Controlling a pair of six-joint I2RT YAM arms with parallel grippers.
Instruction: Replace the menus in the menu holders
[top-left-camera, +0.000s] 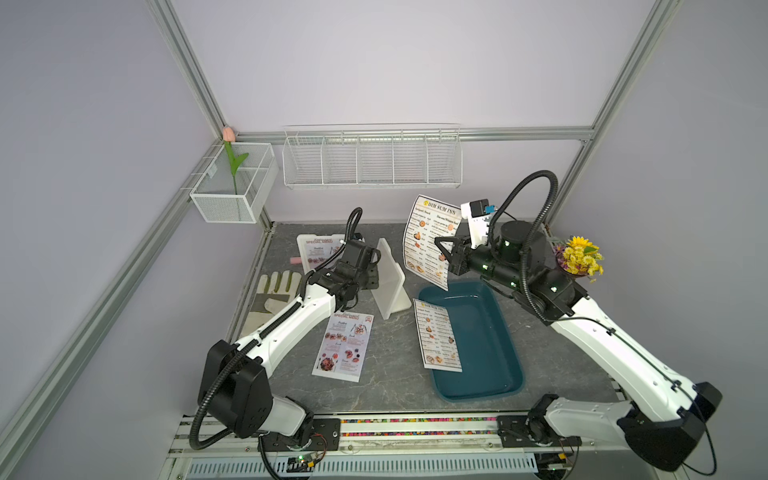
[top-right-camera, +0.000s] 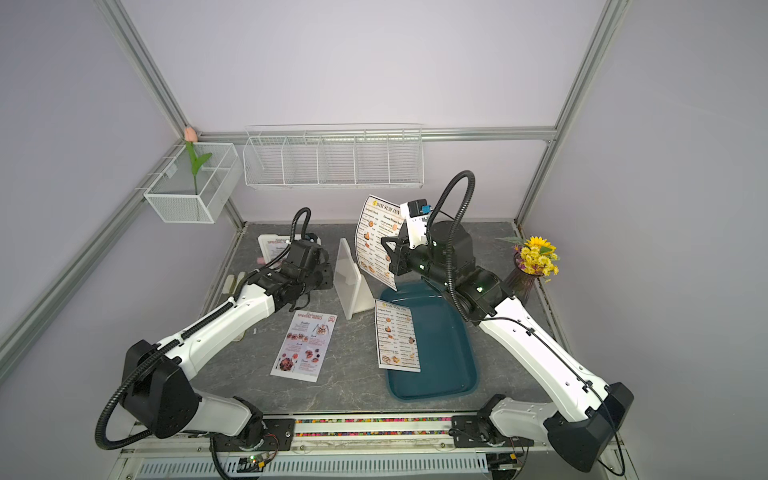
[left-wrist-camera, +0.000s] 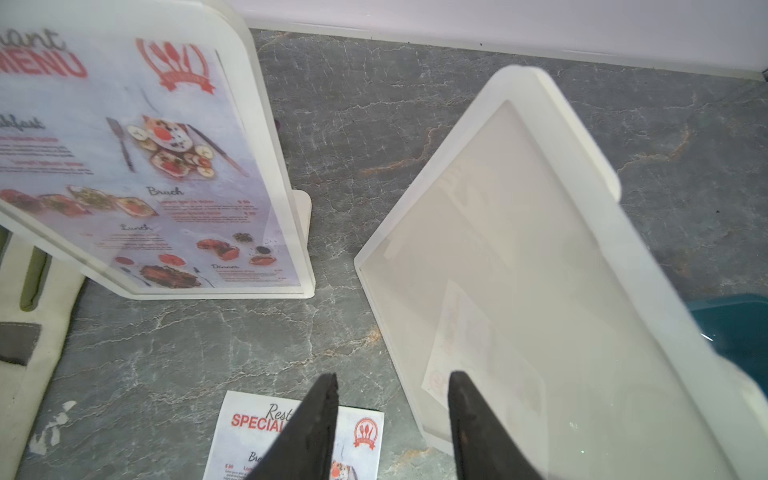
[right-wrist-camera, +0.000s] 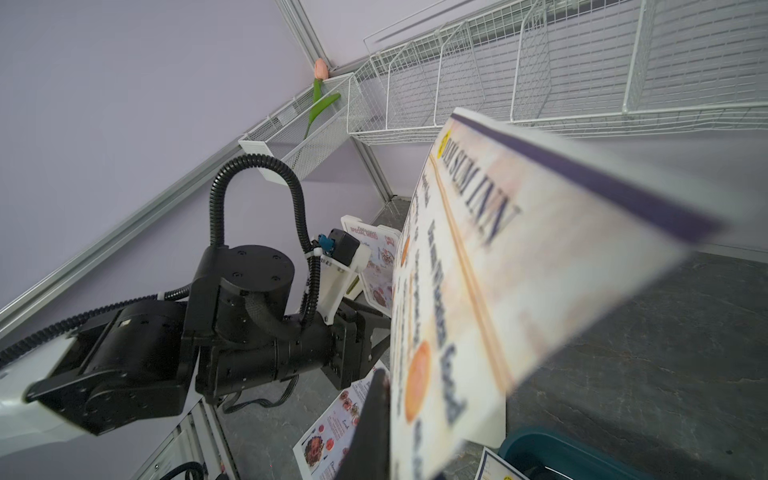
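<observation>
My right gripper (top-left-camera: 445, 243) is shut on the right edge of a DIM SUM INN menu (top-left-camera: 429, 236), which hangs upright and slightly bowed in the air. Left of it on the table stands a white menu holder (left-wrist-camera: 480, 264) with no menu showing inside. My left gripper is partly open in front of that holder, nothing between its fingers. A second white holder (left-wrist-camera: 264, 152) at the back left contains a red-lettered menu (left-wrist-camera: 160, 184). Another red-lettered menu (top-left-camera: 344, 345) lies flat on the table. A second dim sum menu (top-left-camera: 437, 336) rests across the tray's left rim.
The teal tray (top-left-camera: 512, 360) is on the right, with a vase of yellow flowers (top-left-camera: 581, 256) to the right of it. White gloves (top-left-camera: 276, 284) lie at the left edge. Wire baskets (top-left-camera: 372, 160) hang on the back wall. Bare table lies between the flat menus.
</observation>
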